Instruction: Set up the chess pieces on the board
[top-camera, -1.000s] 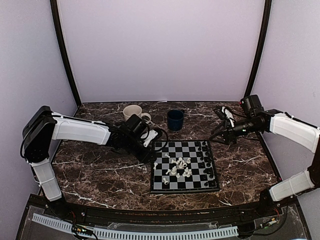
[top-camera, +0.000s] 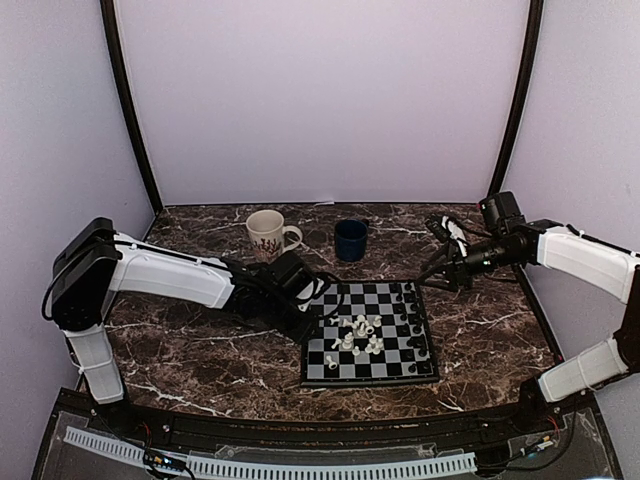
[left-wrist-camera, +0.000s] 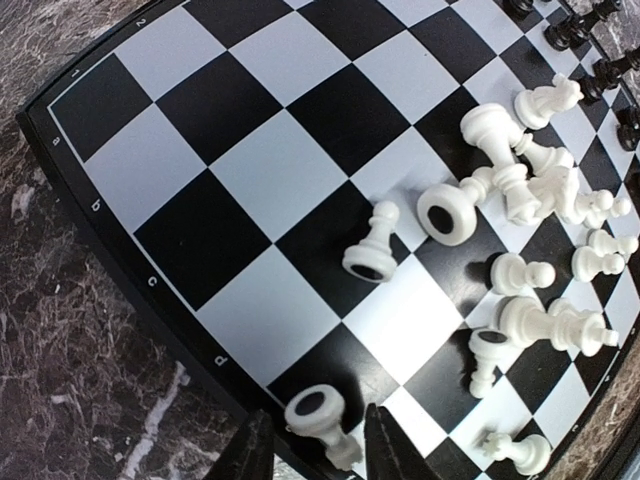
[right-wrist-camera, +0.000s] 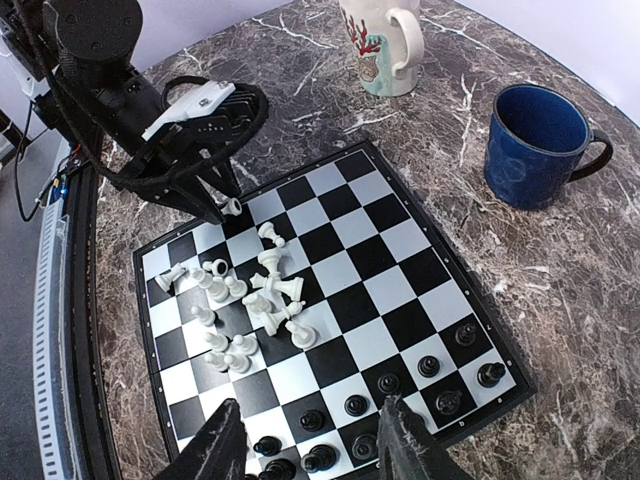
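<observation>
The chessboard (top-camera: 310, 374) carries a loose cluster of white pieces (left-wrist-camera: 535, 190), most toppled. My left gripper is open at the board's left edge, its fingers (left-wrist-camera: 252, 445) on either side of a fallen white piece (left-wrist-camera: 312, 408) that they do not grip. Another white pawn (left-wrist-camera: 372, 248) lies on its side between that piece and the cluster. Upright black pieces (right-wrist-camera: 388, 383) line the board's right side. In the right wrist view, my right gripper hangs open above this side, with nothing held.
A patterned white mug (top-camera: 265, 234) and a blue mug (top-camera: 350, 240) stand behind the board. The board's far left squares are bare. Marble table (top-camera: 200, 365) lies clear on the left.
The left gripper has moved nearer the front along the board's left edge. The loose pawn has shifted toward the cluster and turned. The right gripper is nearly still.
</observation>
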